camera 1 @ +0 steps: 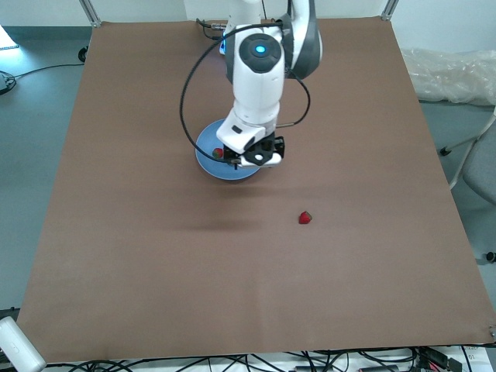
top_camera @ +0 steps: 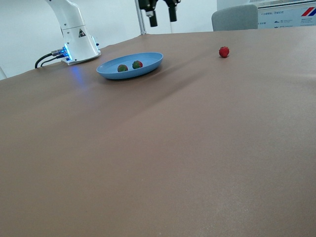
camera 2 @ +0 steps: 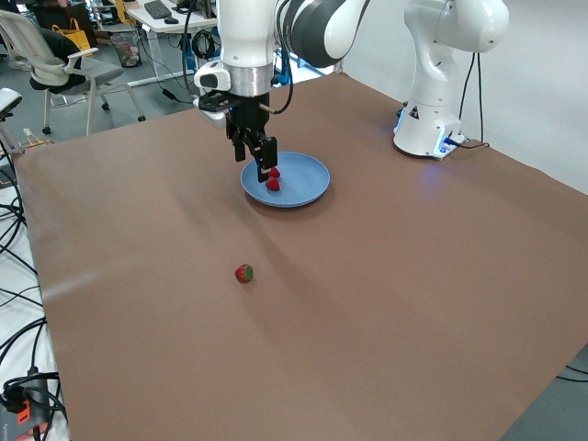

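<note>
A blue plate (camera 1: 226, 172) (top_camera: 129, 70) (camera 2: 303, 188) holds two strawberries (top_camera: 138, 64) (camera 2: 273, 184), one mostly green in the top view. My gripper (top_camera: 161, 20) is open, with its two fingers apart and empty, raised above the plate's far side in the top view and over the plate in the right view. A single red strawberry (camera 1: 304, 218) (top_camera: 223, 52) (camera 2: 243, 274) lies on the brown table, apart from the plate; in the left view it is to the lower right of the plate and gripper.
The brown table (camera 1: 256, 287) is clear around the loose strawberry. My white arm base (camera 2: 427, 129) stands at the table's edge in the right view. Cables (camera 1: 248, 363) run along the near edge in the left view.
</note>
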